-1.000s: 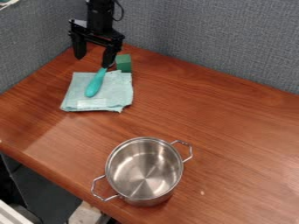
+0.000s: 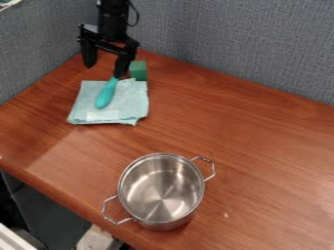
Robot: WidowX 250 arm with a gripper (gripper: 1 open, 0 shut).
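Observation:
My black gripper (image 2: 104,61) hangs at the back left of the wooden table, its two fingers spread apart, above the top of a teal utensil (image 2: 104,96). The utensil lies on a folded pale cloth (image 2: 92,112). A small green block (image 2: 139,70) sits just right of the gripper. I see nothing held between the fingers.
A steel pot (image 2: 160,190) with two handles stands at the front middle of the table (image 2: 255,127). The right half of the table is clear. Grey walls border the back, and the table's edge runs along the lower left.

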